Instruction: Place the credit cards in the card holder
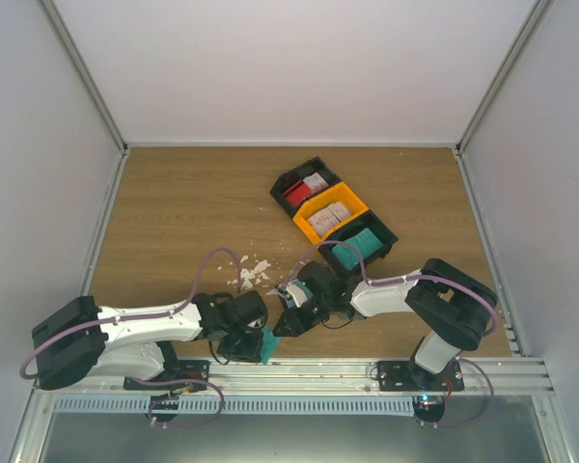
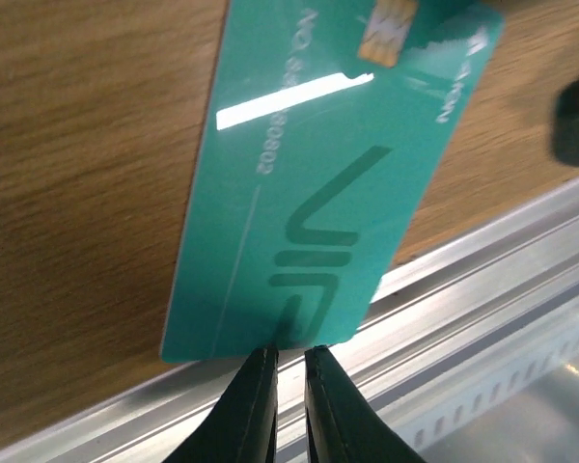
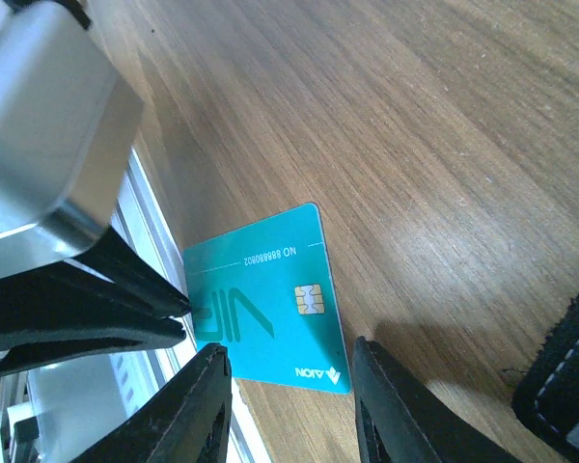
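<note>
My left gripper is shut on the short edge of a teal card (image 2: pixel 289 231), which has a gold chip near its far end. The same card (image 3: pixel 270 299) is ahead of the right fingertips in the right wrist view. There my right gripper stands open, its fingers apart and the card's chip end seen between and beyond them; whether they touch it I cannot tell. In the top view the left gripper (image 1: pixel 258 353) and right gripper (image 1: pixel 286 326) face each other near the front edge. A dark stitched item (image 3: pixel 565 371), perhaps the card holder, shows partly at right.
Behind the arms stand a black bin (image 1: pixel 288 181) with red and pale cards, an orange bin (image 1: pixel 359 201) with pale cards and a black bin (image 1: pixel 390 241) with teal cards. A metal rail (image 1: pixel 299 363) borders the front. The table's left rear is clear.
</note>
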